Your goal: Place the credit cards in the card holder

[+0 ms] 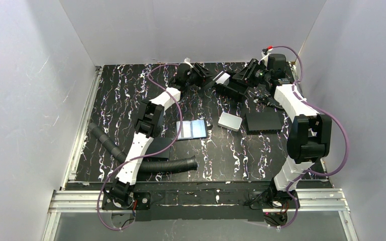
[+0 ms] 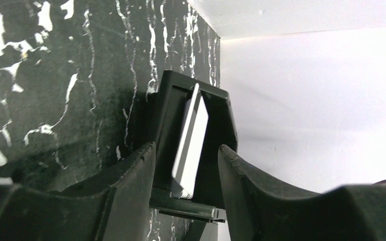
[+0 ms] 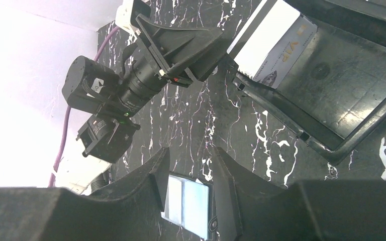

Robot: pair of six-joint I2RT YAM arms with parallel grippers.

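Note:
A black open box stands at the back of the table. In it a white card-like piece leans at the left end, and a grey card marked VIP shows partly beneath it. My left gripper is open just left of the box; in the left wrist view the white piece shows beyond the gap between its fingers. Over the box's right part, my right gripper stands open with nothing between its fingers. An open wallet-like card holder with pale pockets lies mid-table.
A white tin-like case and a black box sit at centre right. Front left, a ribbed black hose lies by a dark flat box. Free table surrounds the card holder.

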